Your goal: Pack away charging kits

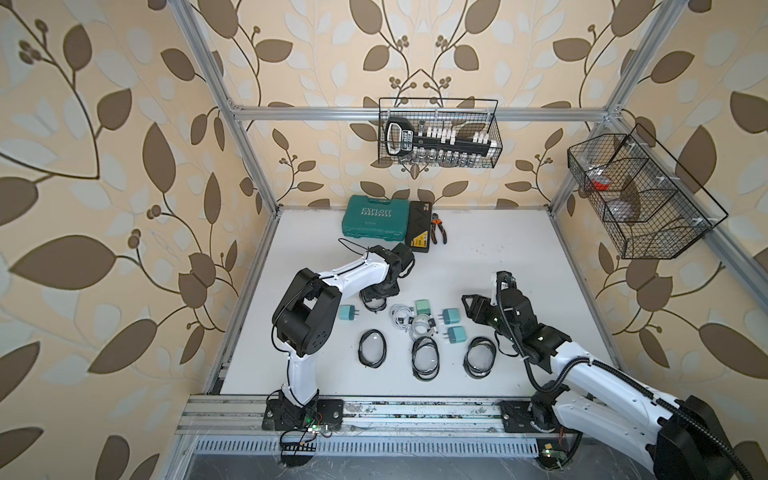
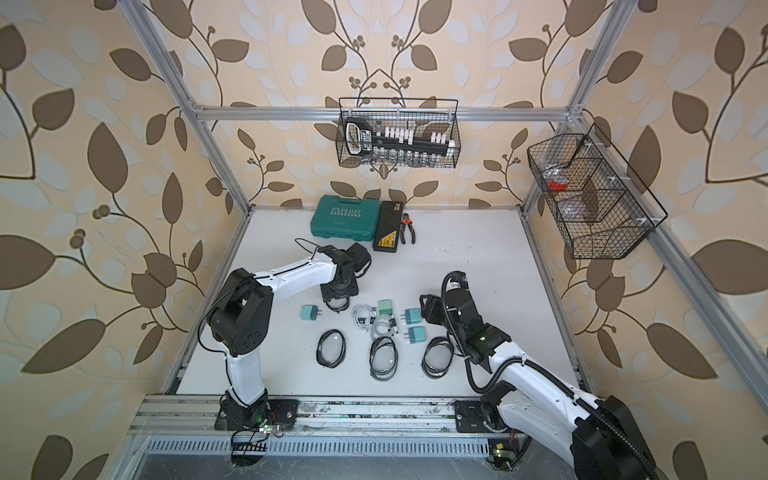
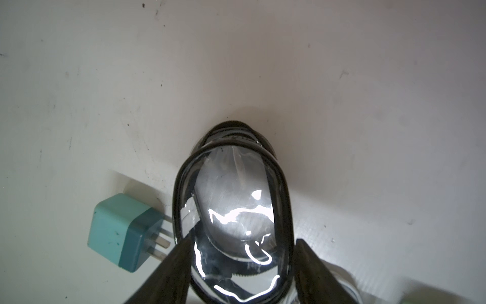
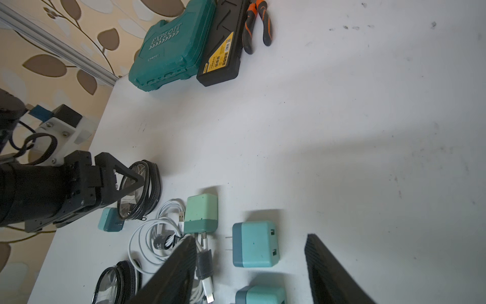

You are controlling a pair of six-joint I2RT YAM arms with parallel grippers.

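Observation:
My left gripper (image 1: 382, 289) hangs open just above a clear, black-zipped pouch (image 3: 233, 197), nothing gripped; a teal plug adapter (image 3: 121, 230) lies beside it. My right gripper (image 1: 472, 304) is open over the middle-right, near two teal adapters (image 4: 255, 243) (image 4: 260, 295). Between the arms lie a green charger (image 4: 201, 212) and coiled white cables (image 4: 152, 243). Three more black-zipped pouches (image 1: 372, 364) (image 1: 425, 373) (image 1: 480, 370) lie along the front of the white table (image 1: 512, 240).
At the back stand a green case (image 1: 374, 224), a black case (image 1: 417, 236) and pliers (image 1: 440, 228). Wire baskets (image 1: 440, 160) (image 1: 640, 232) hang on the back and right. The table's back right is clear.

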